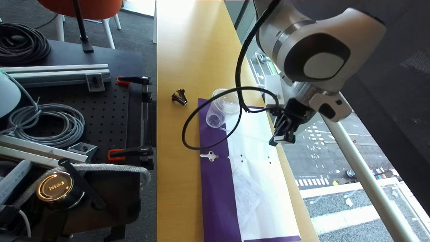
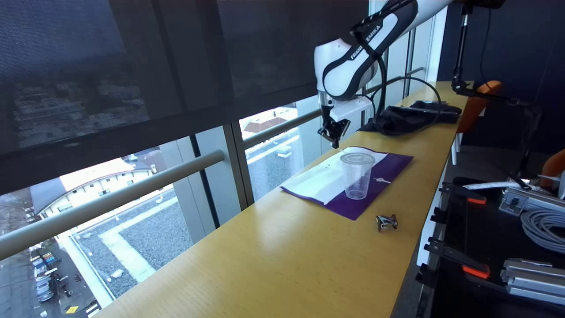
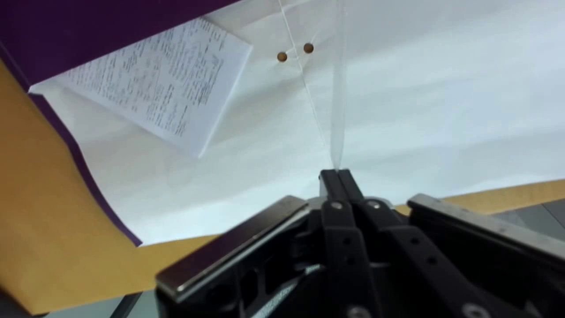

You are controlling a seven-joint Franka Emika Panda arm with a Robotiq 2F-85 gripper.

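Observation:
My gripper (image 1: 283,139) is shut and hangs over the sheet's window-side edge in exterior view 1. In the wrist view, a thin clear strip, perhaps a straw (image 3: 339,79), runs out from between its closed fingertips. Faintly, the same strip crosses the paper from the gripper towards the cup in exterior view 1. The clear plastic cup (image 1: 215,117) is on the purple-and-white sheet, left of the gripper. Its rim sits offset from its base there, while exterior view 2 shows the cup (image 2: 356,177) rim up; whether it tilts I cannot tell.
The white-and-purple sheet (image 1: 219,193) covers part of the narrow wooden table (image 1: 177,181). A small brown staple remover (image 1: 180,97) lies beside it. The black cable (image 1: 183,135) loops over the sheet and cup. Windows and a railing (image 1: 362,173) border one side.

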